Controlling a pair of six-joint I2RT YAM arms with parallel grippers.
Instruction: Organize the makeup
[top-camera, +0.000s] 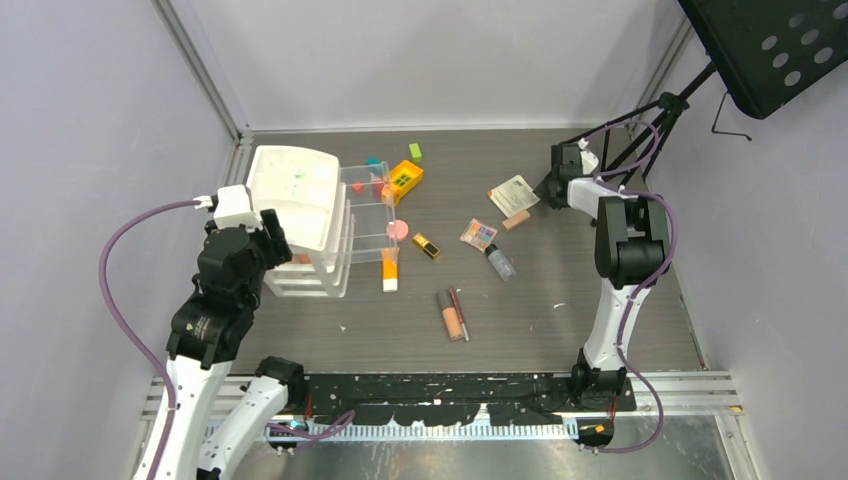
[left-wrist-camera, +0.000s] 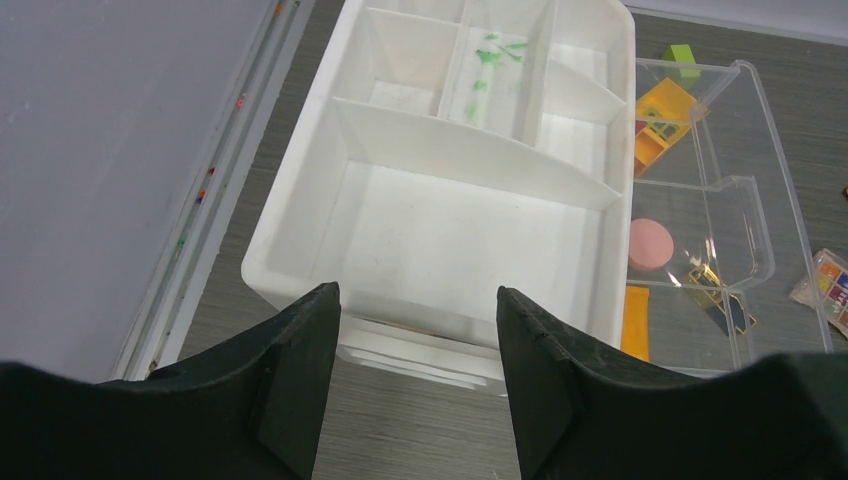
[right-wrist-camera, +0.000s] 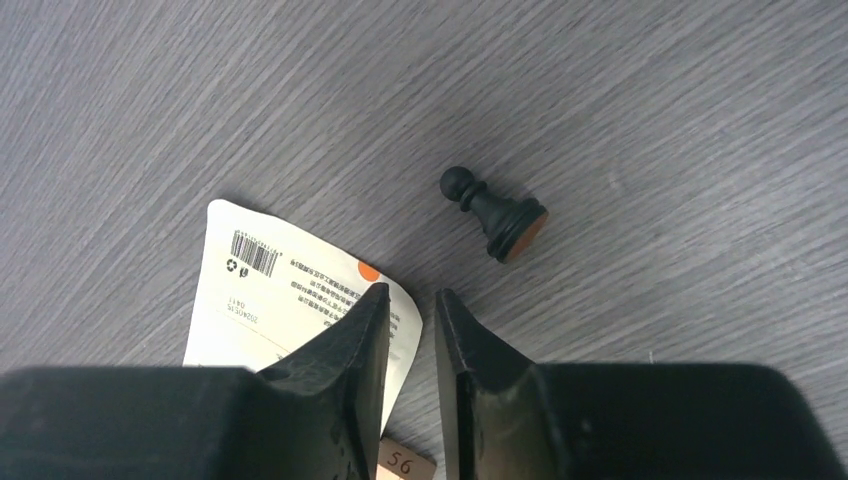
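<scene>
The white organizer stands at the left with its clear drawer pulled out to the right. Above the organizer's front edge, my left gripper is open and empty. At the right, my right gripper is open by a narrow gap over the table, beside a pale card; nothing is gripped. A tan block lies partly hidden under its fingers. Loose makeup on the table includes an eyeshadow palette, a clear bottle, a foundation tube, a thin pencil and a gold compact.
A black chess pawn lies beyond the right fingertips. A yellow toy, green block, pink disc and orange tube lie around the drawer. Black stand legs rise behind the right arm. The front right table is mostly clear.
</scene>
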